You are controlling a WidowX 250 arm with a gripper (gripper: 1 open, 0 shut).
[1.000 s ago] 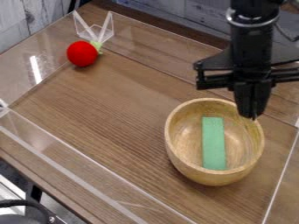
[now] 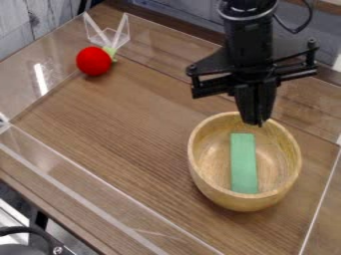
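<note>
A wooden bowl [image 2: 273, 191] sits on the table at the right, holding a long green block [image 2: 242, 162]. My dark gripper hangs at the top right, above the bowl's back edge. Its fingertips are partly hidden behind its own body, so how they stand is hard to make out. Nothing held by it shows.
A red ball [image 2: 94, 61] with a pale, see-through object [image 2: 114, 35] behind it lies at the upper left. The middle and lower left of the wooden table [image 2: 107, 149] are clear. A dark cable or edge shows at the bottom left corner.
My gripper has moved left and slightly up from its place over the bowl's right side. The bowl and green block look unmoved.
</note>
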